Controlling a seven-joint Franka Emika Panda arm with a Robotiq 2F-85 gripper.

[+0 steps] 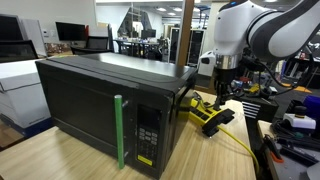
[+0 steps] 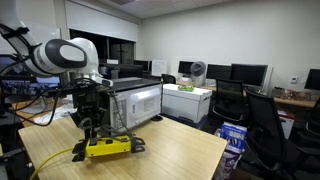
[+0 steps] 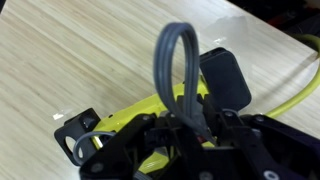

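On the table is a yellow power strip (image 2: 108,147) with black plugs at its ends; its near black plug (image 3: 226,78) shows in the wrist view. My gripper is over the strip, with its fingers shut. A grey cable (image 3: 176,38) rises in a loop from between the fingers, close to the wrist camera. The fingertips and the exact grip point are hard to make out. Another grey cable bend (image 3: 82,146) lies by the black plug at the strip's left. In exterior view 1, the strip's black end (image 1: 215,122) is under the arm.
A black microwave (image 1: 105,105) stands beside the strip, with a green handle (image 1: 119,130) on its front. A yellow cord (image 2: 48,160) runs from the strip towards the table edge. In exterior view 2, the table (image 2: 185,148) is clear to the right.
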